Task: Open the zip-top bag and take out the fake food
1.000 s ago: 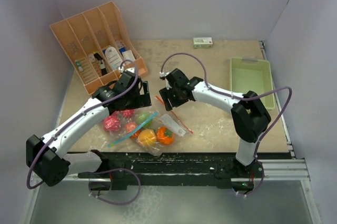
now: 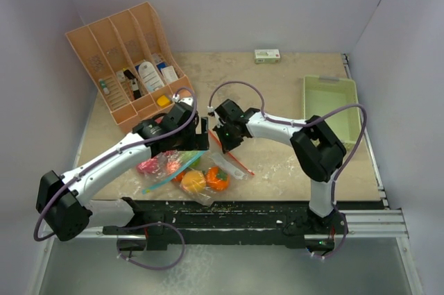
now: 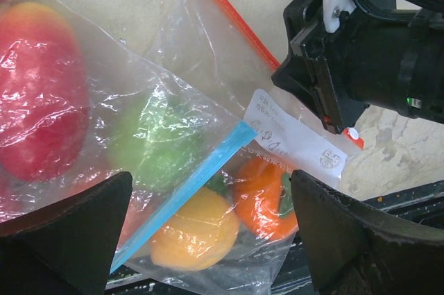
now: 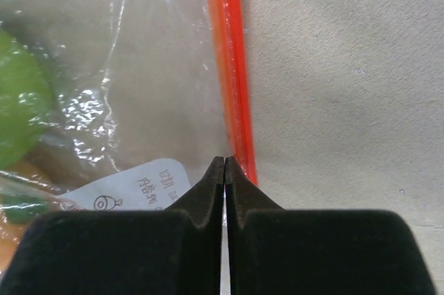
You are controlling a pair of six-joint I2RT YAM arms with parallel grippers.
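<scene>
The clear bag with a red zipper (image 4: 236, 80) lies flat on the table, a white printed label (image 3: 295, 132) near its edge. An orange pepper (image 3: 262, 198), a yellow fruit (image 3: 198, 229) and a green one (image 3: 156, 139) show through plastic. Overlapping it is a second clear bag with a blue zipper (image 3: 201, 177), holding a red mango (image 3: 41, 90). My right gripper is shut at the red zipper, its tips meeting with no plastic between them; the zipper runs past outside them. Above the bags my left gripper is open and empty.
A pale green bin (image 2: 331, 104) stands at the right. At the back left is a peach-coloured plastic divided organizer (image 2: 125, 59) with bottles and pens. A small box (image 2: 267, 56) sits at the back. Table space between bag and bin is clear.
My right gripper has lowered to the red zipper and gone from open to shut. Its fingers missed the zipper and closed on nothing. The left gripper has shifted right and stays open. The bags lie about where they were.
</scene>
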